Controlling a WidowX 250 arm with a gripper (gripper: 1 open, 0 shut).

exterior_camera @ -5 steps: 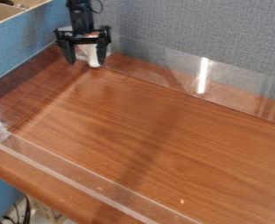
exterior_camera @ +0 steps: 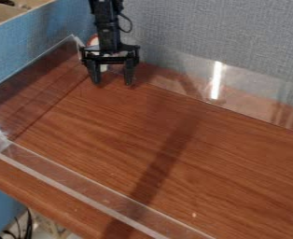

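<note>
The black gripper point(exterior_camera: 112, 73) hangs at the back left corner of the wooden tray floor, with its two fingers spread apart and pointing down. A small white object point(exterior_camera: 95, 45) is partly hidden behind the gripper and arm; I cannot tell what it is or whether it lies between the fingers.
Clear plastic walls point(exterior_camera: 216, 79) edge the wooden surface, with grey padded panels behind and a blue one at left. The middle and right of the floor are clear. Cables show at the lower left, outside the tray.
The gripper has moved right and down toward the floor, and it now covers more of the white object behind it.
</note>
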